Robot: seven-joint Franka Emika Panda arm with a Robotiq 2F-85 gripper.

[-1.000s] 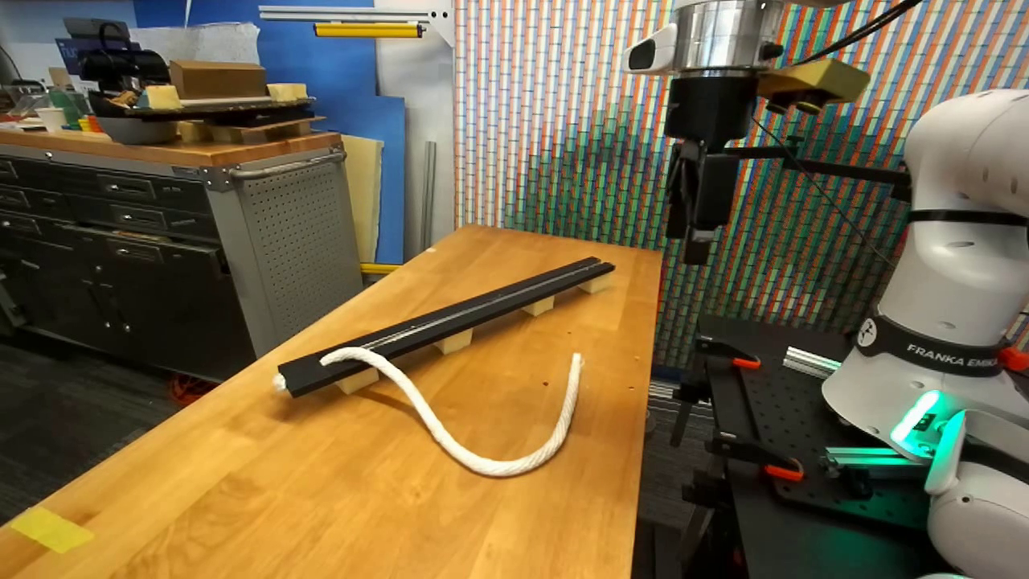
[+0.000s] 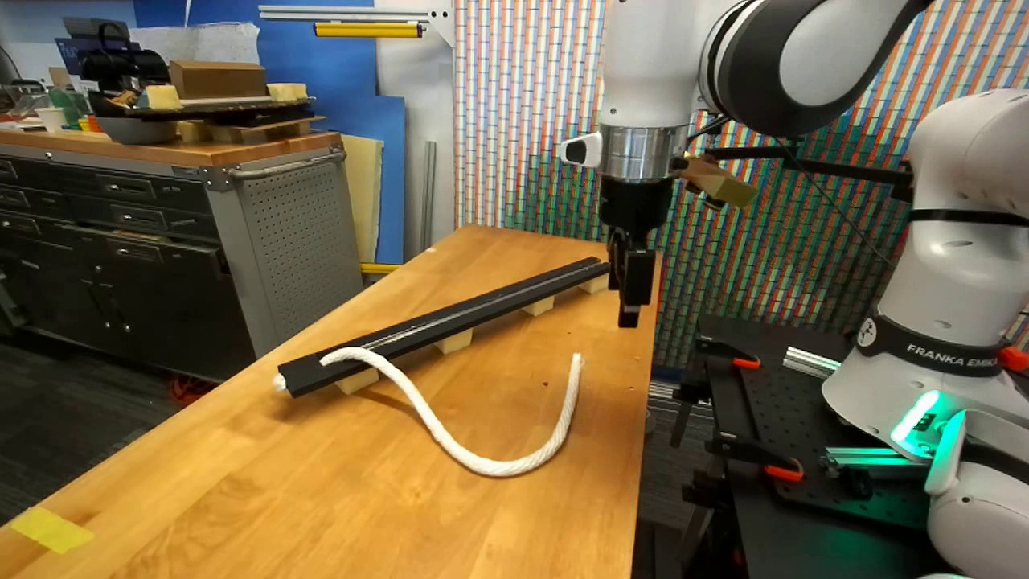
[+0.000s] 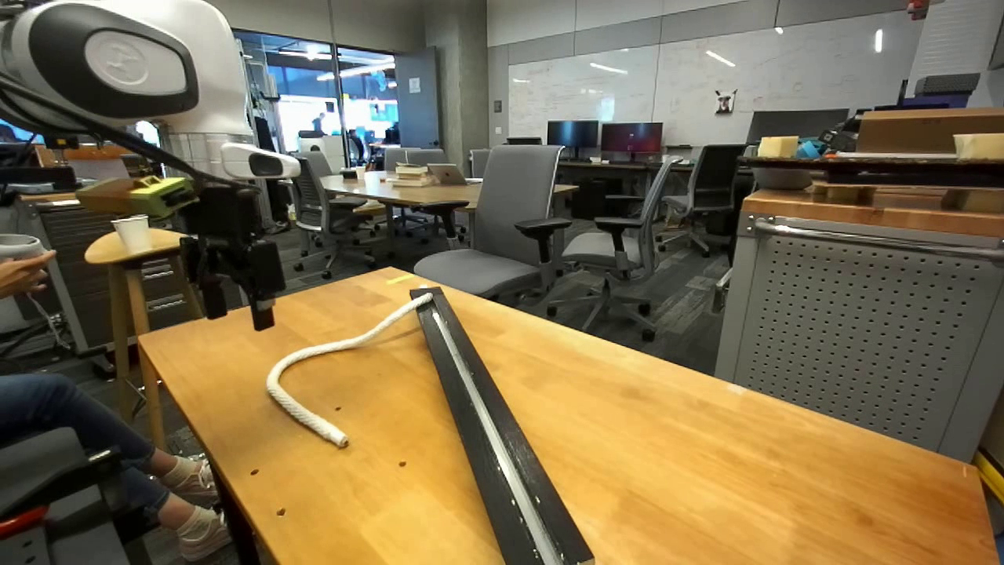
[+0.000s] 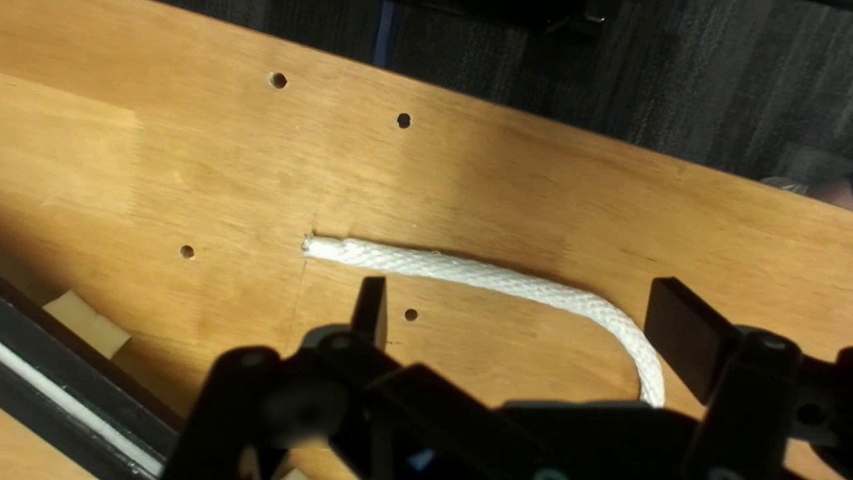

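A white braided rope (image 2: 501, 468) lies in a curve on the wooden table, its free end (image 4: 320, 247) pointing along the table. The rope's other end rests on the near end of a long black grooved bar (image 2: 439, 322), which is raised on small blocks. A pale strip runs along the bar's groove (image 3: 489, 424). My gripper is open and empty, hanging above the table. In the wrist view the rope crosses below, between the two spread fingers and beyond them, with clear height between. The bend's lower part is hidden behind the gripper body.
The table edge (image 4: 560, 131) runs past the rope's free end, with dark floor beyond. Several small holes (image 4: 404, 121) mark the tabletop. A yellow tape patch (image 2: 52, 529) lies at one corner. Bare table (image 3: 715, 452) stretches on the bar's other side.
My gripper has come down and moved left in exterior view 1, from beside the table to over its right edge region. Rope and bar have stayed put.
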